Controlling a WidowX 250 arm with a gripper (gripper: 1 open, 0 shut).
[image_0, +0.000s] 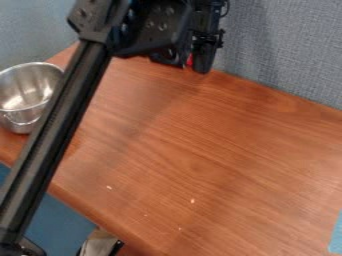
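My gripper is at the top of the camera view, at the back edge of the table by the grey wall, mostly dark and partly cut off by the frame. A small bit of a red object shows beside it, largely hidden behind the gripper. Whether the fingers are shut on anything cannot be made out.
A steel pot stands at the left, partly behind the long black arm. The wooden table is clear across its middle and right. A grey wall runs along the back.
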